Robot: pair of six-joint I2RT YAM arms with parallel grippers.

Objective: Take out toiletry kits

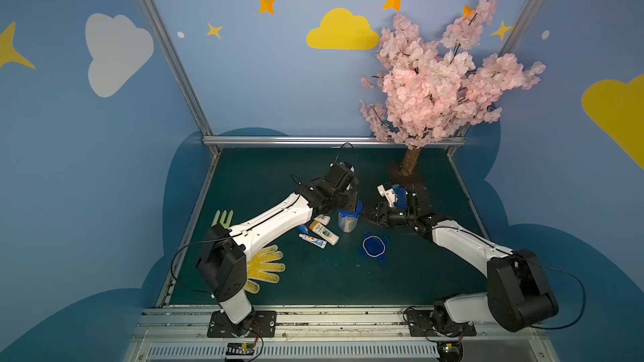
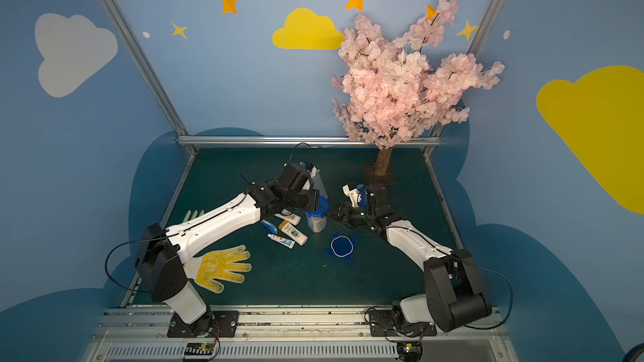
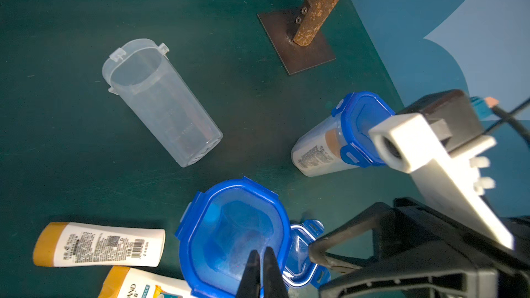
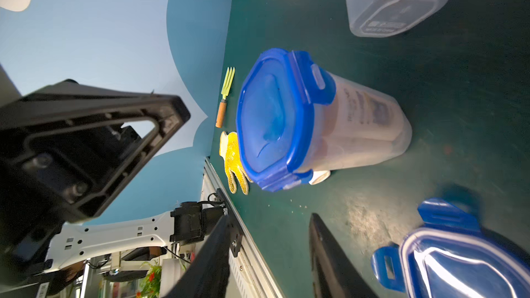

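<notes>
A clear container (image 4: 358, 127) with a blue lid (image 4: 267, 116) stands mid-table with toiletries inside. My left gripper is shut over that lid's edge, nothing showing between its fingers; whether it touches is unclear. My right gripper is just right of this container, its fingers apart and nothing visible between them. A second blue-lidded container (image 3: 325, 149) holds a bottle and stands beyond the right gripper. An empty, lidless container (image 3: 165, 110) lies on its side at the back. Toiletries rest on the table: a white bottle (image 1: 324, 232), another (image 3: 110, 244) and a toothpaste tube (image 1: 312, 241).
A loose blue lid (image 1: 373, 246) lies in front of the containers. A yellow glove (image 1: 265, 268) and a green fork (image 1: 221, 218) are at the left. The tree's base (image 3: 295, 38) occupies the back right. The front right of the table is clear.
</notes>
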